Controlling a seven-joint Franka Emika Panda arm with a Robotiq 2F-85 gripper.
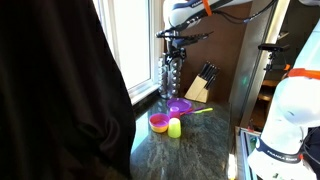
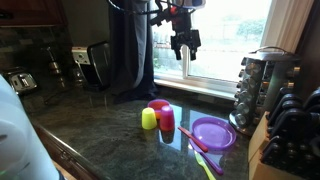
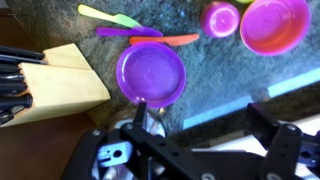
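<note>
My gripper is open high above the counter, its two fingers far apart and nothing between them. It also shows near the window in exterior view 1. Under it in the wrist view are a round purple plate, an orange and pink bowl and a pink cup. Beside the plate lie a yellow-green utensil, a purple one and an orange one. A yellow cup stands upside down near the pink cup in exterior view 2.
By the plate stands a wooden knife block with black handles. A tall spice rack is near the window corner. The window and dark curtain bound the counter. Its front is clear.
</note>
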